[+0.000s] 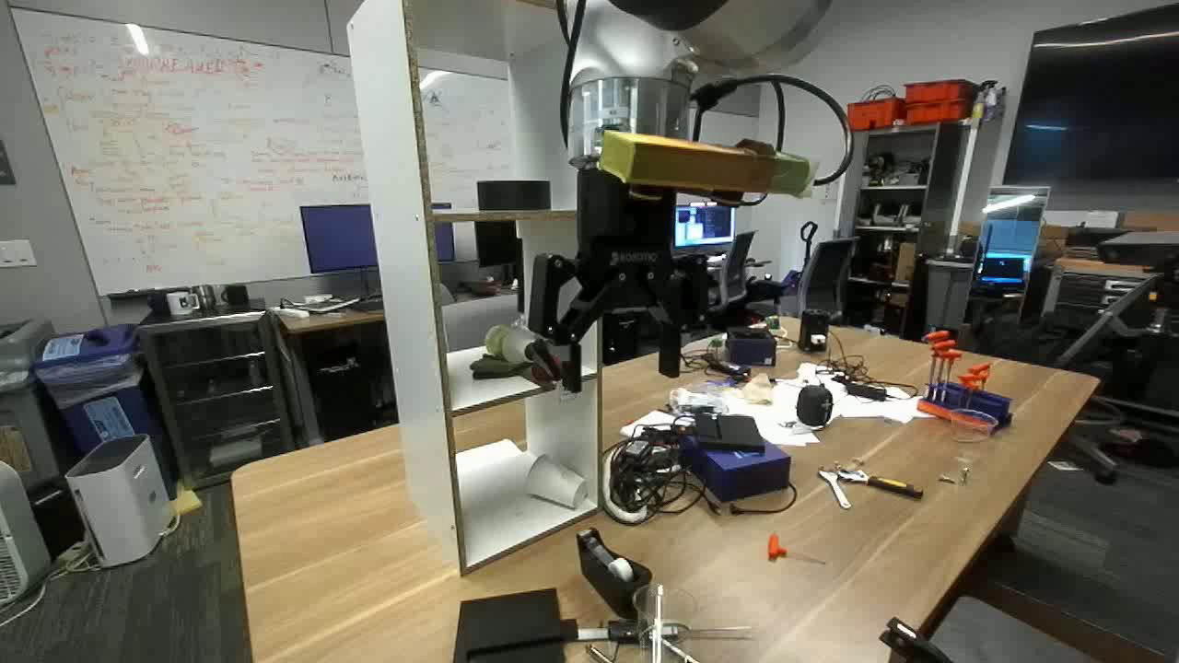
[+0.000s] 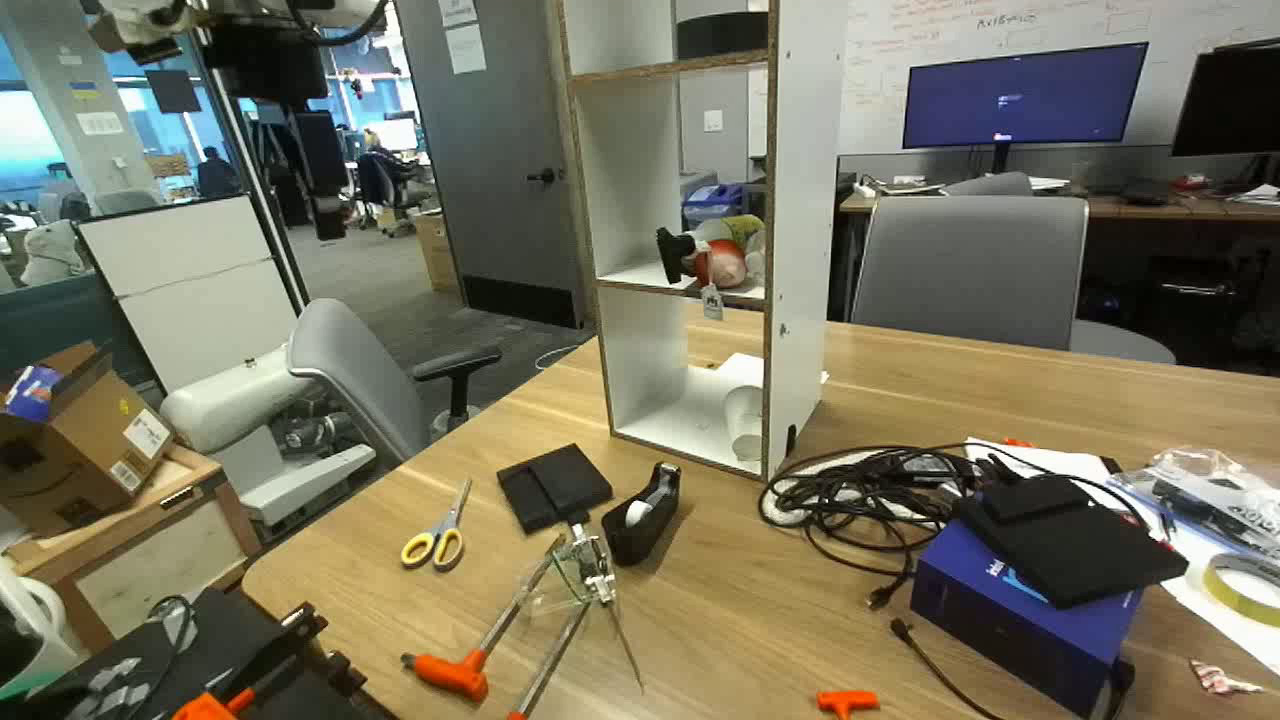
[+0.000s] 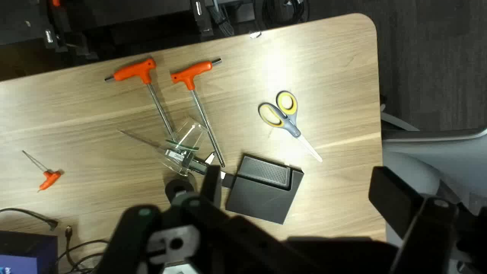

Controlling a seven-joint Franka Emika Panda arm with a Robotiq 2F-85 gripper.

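Note:
My gripper stands wide open high above the table, its black fingers spread and nothing held between them. Below it in the wrist view lie a flat black case (image 3: 262, 196) and scissors (image 3: 288, 115) with yellow-lined handles. Left of the case are two orange T-handle hex keys (image 3: 137, 70), whose shafts run to a clear cup (image 3: 186, 137) on its side and a caliper. A black tape dispenser (image 2: 642, 514) sits beside the case. In exterior view 1 the gripper (image 1: 613, 365) hangs in front of the white shelf, well clear of the tabletop.
The tall white shelf (image 2: 804, 240) stands on the table, with a white cup (image 2: 744, 420) lying in its bottom compartment and toys (image 2: 720, 262) above. Tangled cables (image 2: 852, 504) and a blue box (image 2: 1020, 612) crowd one side. Bare wood surrounds the scissors.

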